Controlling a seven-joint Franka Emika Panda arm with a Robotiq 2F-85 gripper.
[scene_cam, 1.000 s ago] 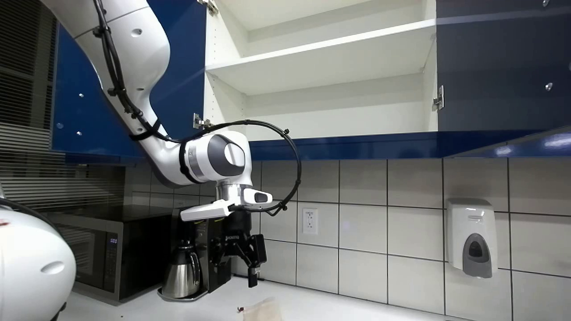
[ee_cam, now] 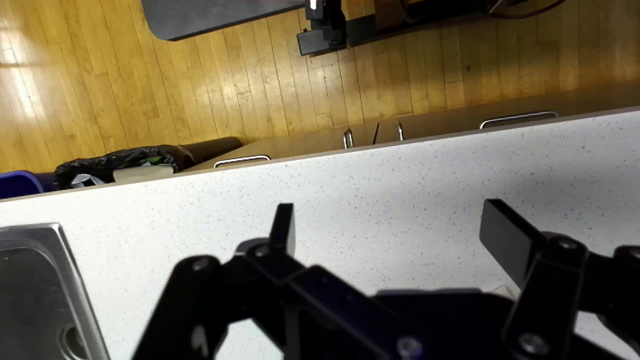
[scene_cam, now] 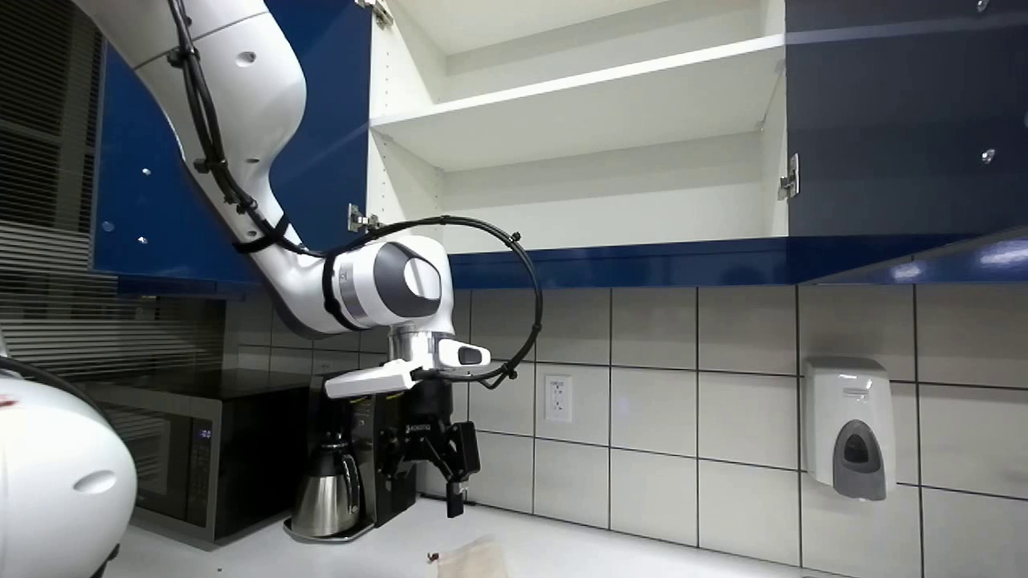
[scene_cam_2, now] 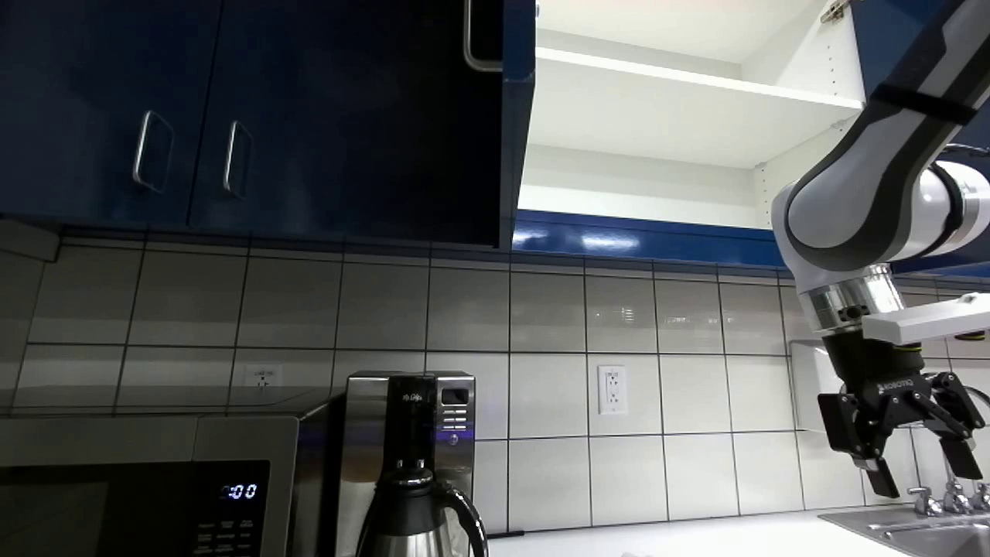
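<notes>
My gripper hangs over the counter with its black fingers spread wide and nothing between them. In the wrist view the gripper is open, and bare speckled counter shows between its fingertips. A beige cloth-like thing lies on the counter, cut off by the bottom edge of exterior view 1; the gripper is above the counter and apart from it. In the wrist view, only a small pale bit shows beside the right finger, the rest hidden; what it is I cannot tell.
A coffee maker with a steel carafe stands behind the gripper, beside a microwave. Overhead, an open cabinet has empty shelves. A soap dispenser hangs on the tiled wall. The sink lies at the wrist view's left.
</notes>
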